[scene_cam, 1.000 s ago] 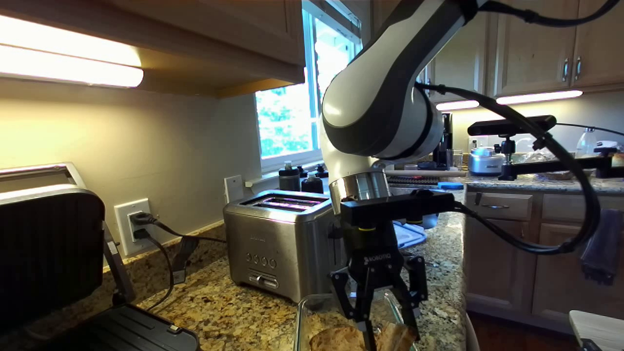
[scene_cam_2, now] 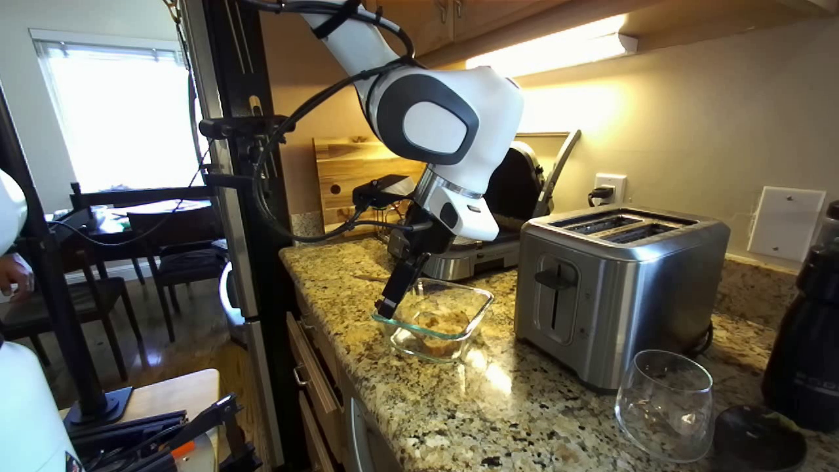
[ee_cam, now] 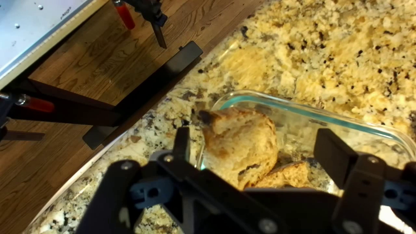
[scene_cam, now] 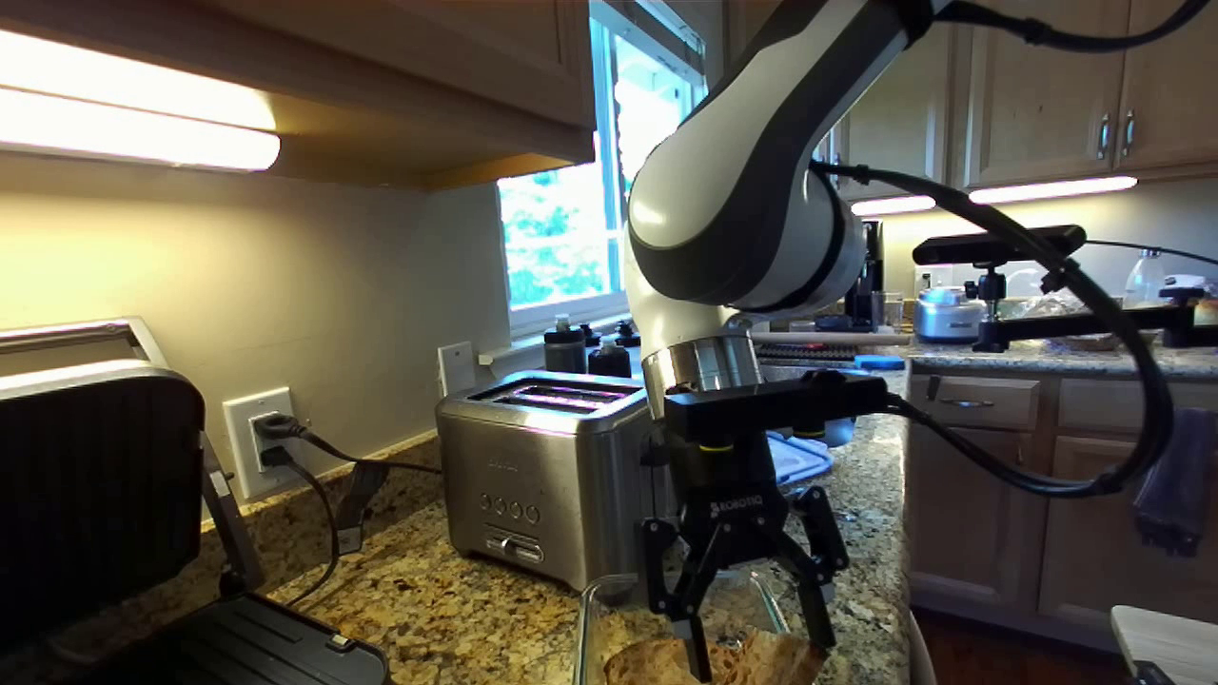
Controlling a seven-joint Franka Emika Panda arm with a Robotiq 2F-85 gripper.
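My gripper stands open over one end of a clear glass container (ee_cam: pixel 343 121), its fingers spread wide. Between them, in the wrist view, a browned piece of bread (ee_cam: pixel 241 150) rises against the container's end and overlaps its rim. A second bread piece (ee_cam: pixel 290 174) lies lower, partly covered by the gripper. In exterior view 1 the fingers (scene_cam: pixel 819 605) reach down at the container, with bread (scene_cam: pixel 657 662) below. From the other side, in exterior view 2, the gripper (scene_cam_2: pixel 385 305) is at the container's rim, and bread (scene_cam_2: pixel 442 322) shows through the glass.
A steel toaster (scene_cam_2: pixel 609 291) stands close to the container. Beyond it are an empty drinking glass (scene_cam_2: pixel 664 413) and a dark bottle (scene_cam_2: pixel 810 338). An open grill press (scene_cam: pixel 97 491) sits at the other side. The counter edge (ee_cam: pixel 128 134) runs close by the container.
My gripper's fingers have spread apart from a narrower gap. The bread near them now sits lower and flatter. The arm itself looks nearly unmoved.
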